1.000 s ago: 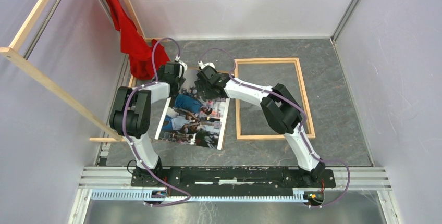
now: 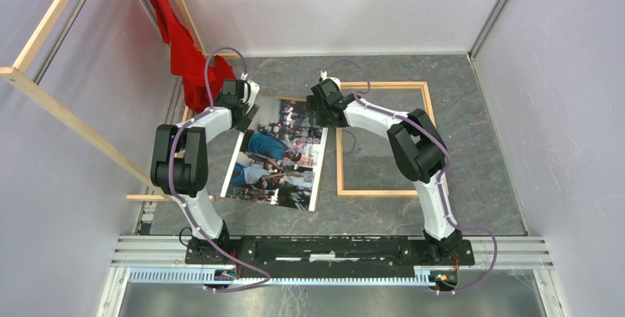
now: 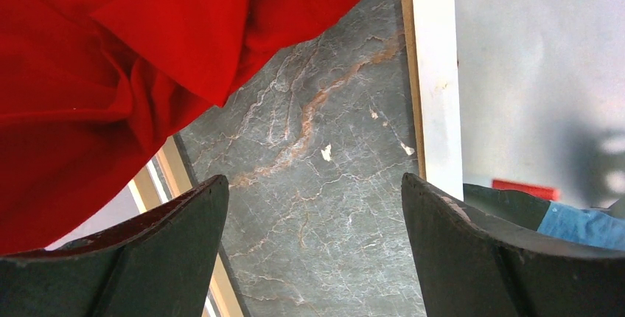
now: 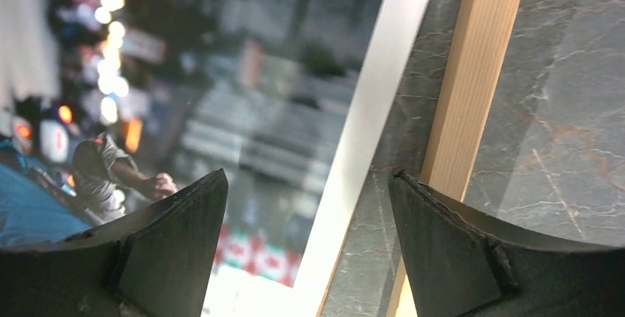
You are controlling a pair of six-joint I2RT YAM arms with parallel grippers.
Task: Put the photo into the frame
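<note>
The photo (image 2: 276, 158), a street scene with white borders, lies flat on the grey floor left of the wooden frame (image 2: 339, 166). My left gripper (image 2: 249, 119) is open at the photo's far left edge; in the left wrist view, one finger (image 3: 472, 243) overlaps the white border and bare floor shows in the gap. My right gripper (image 2: 315, 114) stands open over the photo's far right part. In the right wrist view its fingers span the photo's right border (image 4: 361, 133), with the right fingertip against or very near the frame's left bar (image 4: 472, 88); contact is unclear.
A red cloth (image 2: 193, 66) hangs from a wooden rack (image 2: 81, 129) at the left, its lower end close to my left gripper. Open floor (image 2: 472, 162) lies right of the frame. Walls bound the back and sides.
My right gripper has moved right, from over the photo toward the strip between photo and frame. The frame has shifted slightly right, the photo a touch too. My left gripper moved a little left.
</note>
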